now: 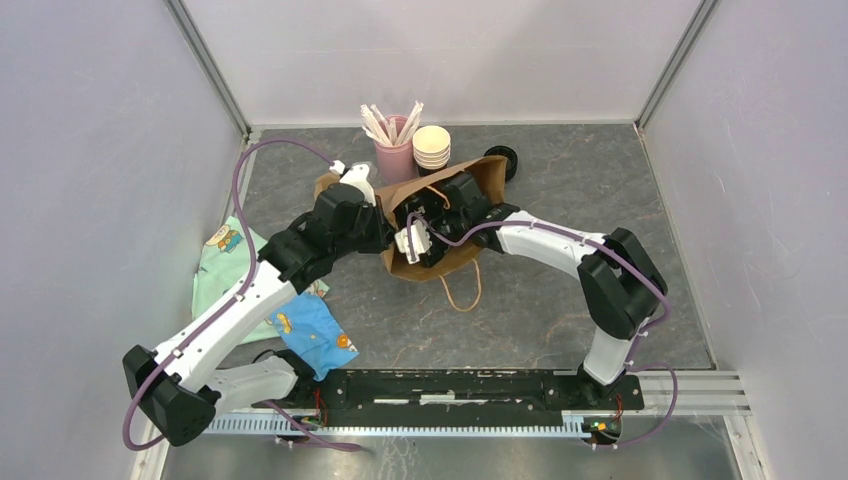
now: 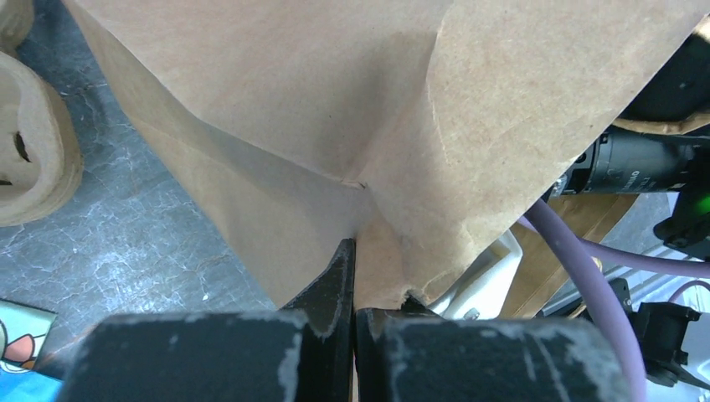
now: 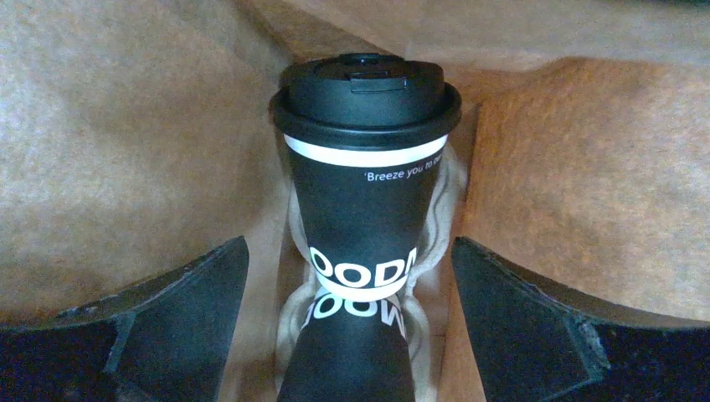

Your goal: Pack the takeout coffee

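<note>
A brown paper bag (image 1: pixel 480 172) stands open in mid-table. My left gripper (image 1: pixel 383 240) is at its left side, shut on the bag's paper wall (image 2: pixel 377 251), as the left wrist view shows. My right gripper reaches inside the bag, open, a finger on either side of a black coffee cup (image 3: pixel 364 201) with a black lid and white lettering. The cup sits in a pale moulded holder (image 3: pixel 431 243) between the bag's walls. Below it a second dark lettered shape shows, partly cut off.
A pink container of wrapped straws (image 1: pixel 393 160), stacked cups (image 1: pixel 432 140) and a black lid (image 1: pixel 508 158) stand at the back. Green and blue patterned cloths (image 1: pixel 310 335) lie at the left. The table is clear at the right.
</note>
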